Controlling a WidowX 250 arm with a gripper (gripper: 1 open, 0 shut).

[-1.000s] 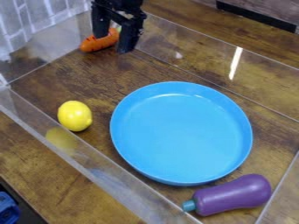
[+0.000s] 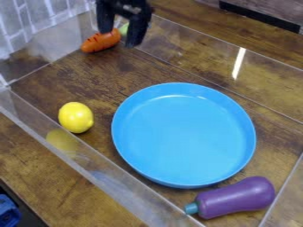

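Note:
The dark gripper hangs at the top of the camera view, its two fingers blurred and spread apart, over and just right of an orange carrot with a green top, which lies at the back left. A yellow lemon-like object rests on the wooden surface at left. A large empty blue plate fills the centre right. A purple eggplant with a teal stem lies at the bottom right.
Clear walls border the wooden work area on the left and front. The upper right and middle of the wood are bare. A small blue object shows at the bottom left corner, outside the wall.
The gripper has moved up in the view and is more blurred now. The carrot, lemon, plate and eggplant have not visibly moved.

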